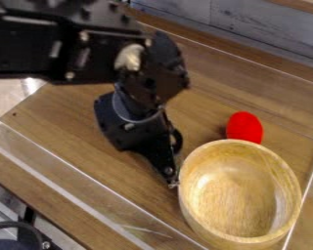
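Note:
My black gripper (170, 161) reaches down to the wooden board just left of a pale wooden bowl (239, 195), its fingertips close by the bowl's left rim. Whether anything is between the fingers is hidden. A red egg-shaped object (245, 128) lies behind the bowl.
The wooden surface (67, 127) is clear to the left and back. A grey panel wall (264, 34) stands at the back, a clear rail runs along the front-left edge, and a dark cable lies at the lower left.

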